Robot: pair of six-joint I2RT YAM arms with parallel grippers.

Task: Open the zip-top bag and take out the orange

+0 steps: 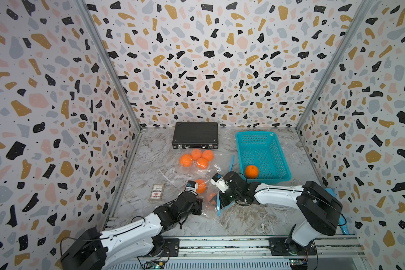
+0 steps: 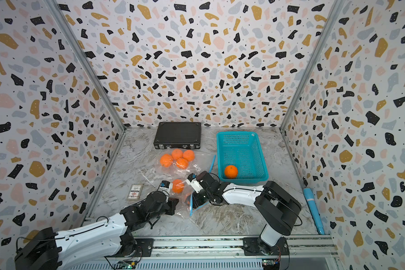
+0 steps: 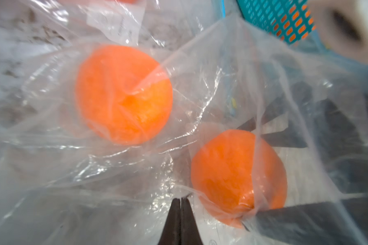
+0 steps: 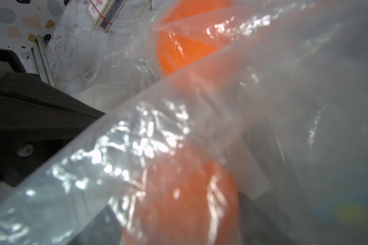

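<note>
A clear bag [image 3: 126, 175] with a blue zip strip [image 1: 218, 204] at its right edge lies mid-table. In the left wrist view, one orange [image 3: 237, 175] in it is near the mouth, with another orange [image 3: 124, 96] farther in. My right gripper reaches inside the bag; its fingers [image 3: 306, 220] stand apart, one on each side of the near orange, and film blurs the contact. My left gripper is shut, with nothing between its tips, against or just above the film beside that orange.
Several oranges [image 1: 196, 154] lie behind, under clear film. A teal basket [image 1: 283, 166] at the right holds an orange [image 1: 251, 171]. A black case [image 1: 195, 134] stands at the back, a card box [image 1: 157, 191] at the left. The front right table has a blue roll lying on it.
</note>
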